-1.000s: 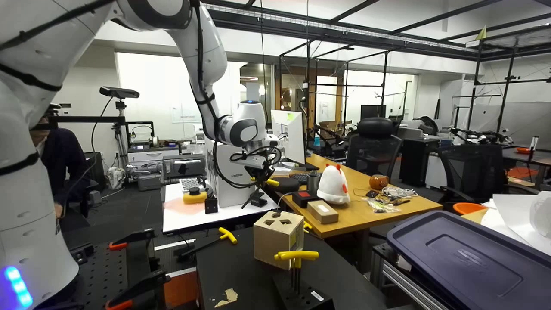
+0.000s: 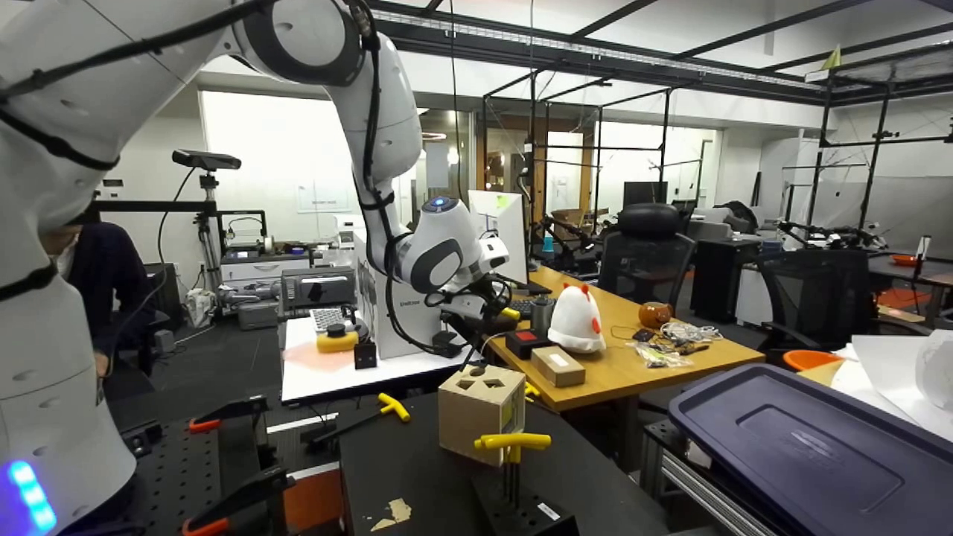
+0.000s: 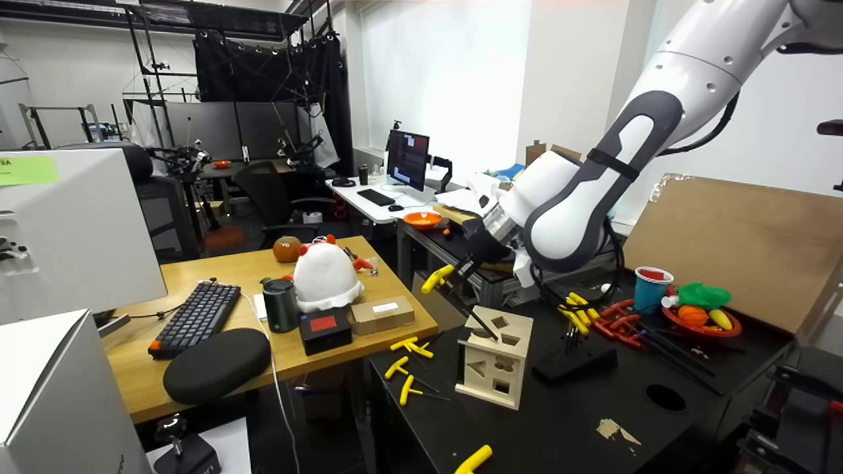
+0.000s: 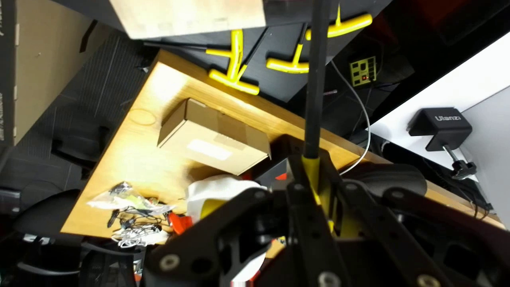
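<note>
A T-handle hex key with a yellow handle [image 3: 438, 278] and a long black shaft [image 4: 315, 81] is in my gripper, which is shut on it near the handle. In exterior view 1 my gripper [image 2: 496, 311] hangs above and behind the wooden shape-sorter box [image 2: 482, 415]. The shaft slants down, its lower end overlapping the top of the box [image 3: 494, 367] in exterior view 2. Whether the tip touches the top or enters a hole, I cannot tell. Only part of the box [image 4: 191, 16] shows at the wrist view's upper edge.
Several loose yellow T-handle keys [image 4: 288, 66] lie beside the box. A black holder [image 3: 575, 363] with upright yellow-handled keys stands close by. The wooden desk [image 3: 229, 316] carries a small carton [image 3: 382, 315] and a white plush toy [image 3: 325, 276]. Bare black tabletop [image 3: 545, 426] lies in front.
My gripper has moved right in exterior view 1, carrying the key. The arm's wrist has tilted, and the shaft now reaches the top of the box in view. The box has not moved.
</note>
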